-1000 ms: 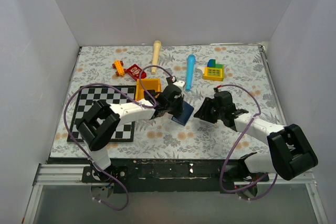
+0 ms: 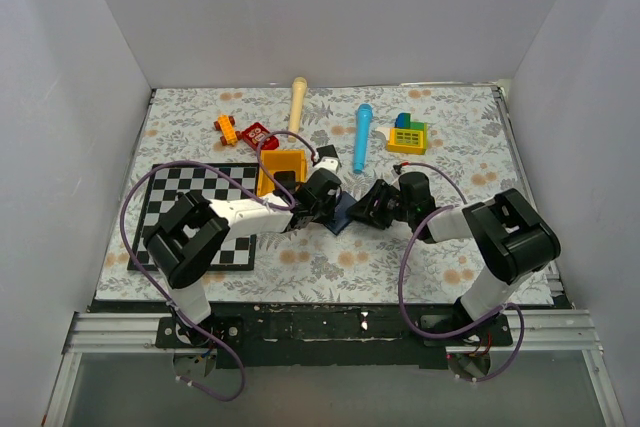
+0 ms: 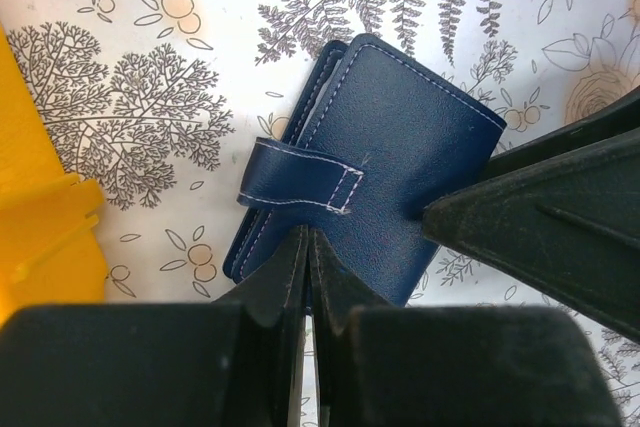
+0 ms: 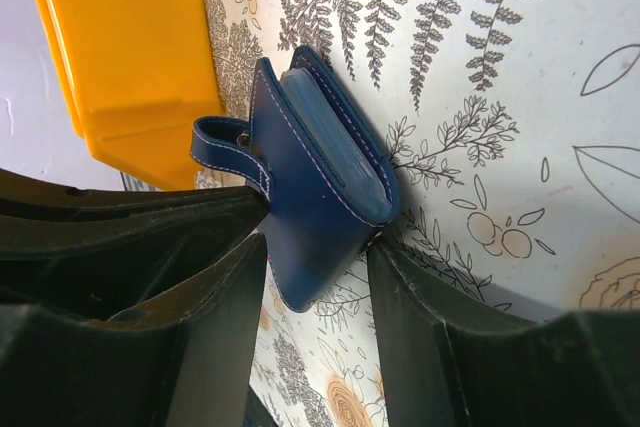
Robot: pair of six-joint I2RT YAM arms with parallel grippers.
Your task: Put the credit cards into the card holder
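Observation:
The dark blue card holder (image 2: 339, 213) lies folded on the table between my two grippers, tilted in the left wrist view. Its strap (image 3: 300, 176) crosses the left side, and pale inner sleeves (image 4: 332, 132) show along one edge. My left gripper is shut, its tips over the cover just below the strap; nothing shows between them. My right gripper stands open at the opposite side, with the holder's near edge between its fingers. No separate credit card can be made out.
A yellow bin (image 2: 285, 164) stands close behind the left gripper, beside a checkerboard (image 2: 190, 207). Beyond lie a dark flat piece (image 2: 326, 152), a blue microphone (image 2: 362, 137) and a yellow basket (image 2: 406, 139). The table's front middle is bare.
My right gripper has moved left up to the holder, its fingers now around the edge. The holder has turned and shifted slightly left, along with the left gripper, which stays shut.

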